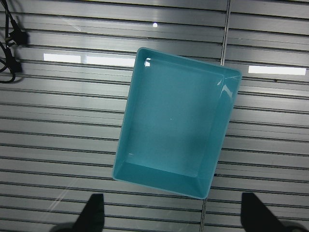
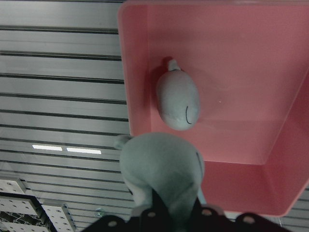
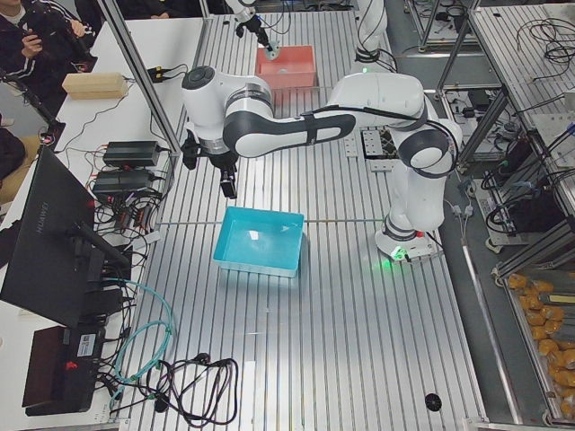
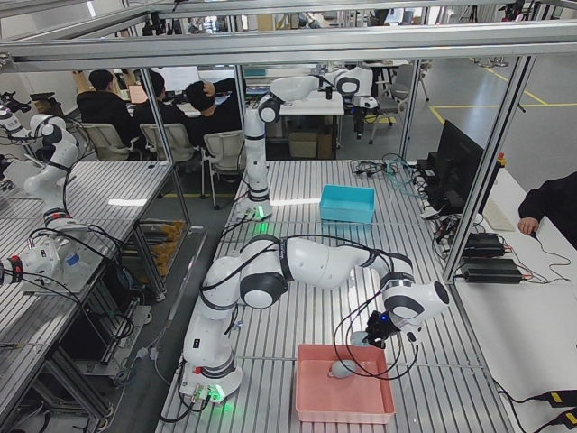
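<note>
My right gripper is shut on a grey-green plush toy (image 2: 161, 169), held at the rim of the pink bin (image 2: 231, 77). A second grey plush toy (image 2: 177, 99) lies inside that bin. My left gripper hangs open above the empty blue bin (image 1: 171, 121), its two fingers far apart with nothing between them.
Both bins stand on a slatted metal table (image 3: 314, 332). Black and cyan cables (image 3: 193, 395) lie at its near left corner. A monitor (image 3: 49, 242) and boxes line the left side, and aluminium frame posts rise at the edges.
</note>
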